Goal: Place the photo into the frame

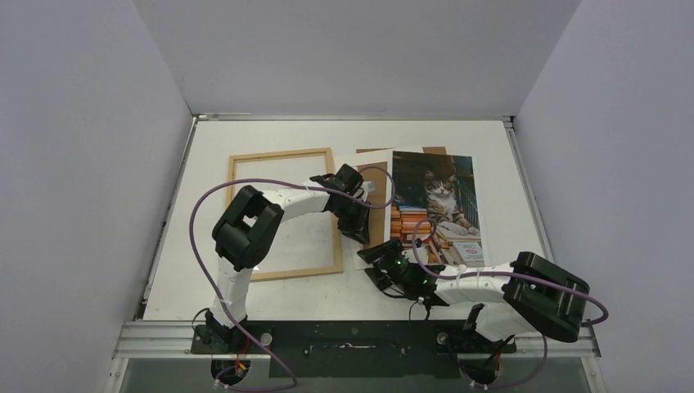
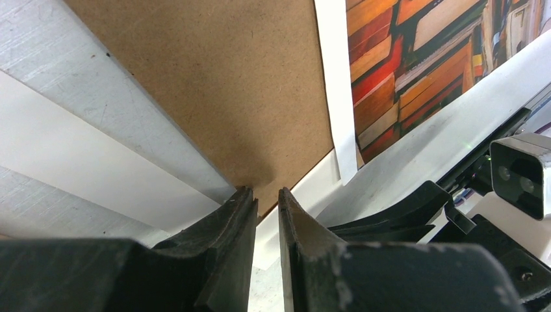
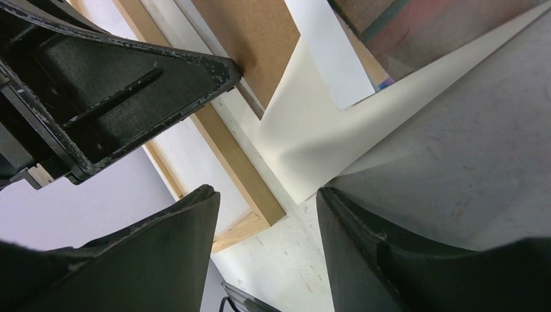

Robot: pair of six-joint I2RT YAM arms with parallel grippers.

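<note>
The empty wooden frame lies on the left of the white table. Right of it, the cat photo lies on white sheets and a brown backing board. My left gripper is down at the lower edge of the brown board, fingers nearly together; whatever is between them is hard to see. My right gripper stands open low at the lower corner of the white sheet, whose edge runs to one fingertip.
The left arm lies over the frame, and the two grippers are close together. Bare table shows left and in front of the frame.
</note>
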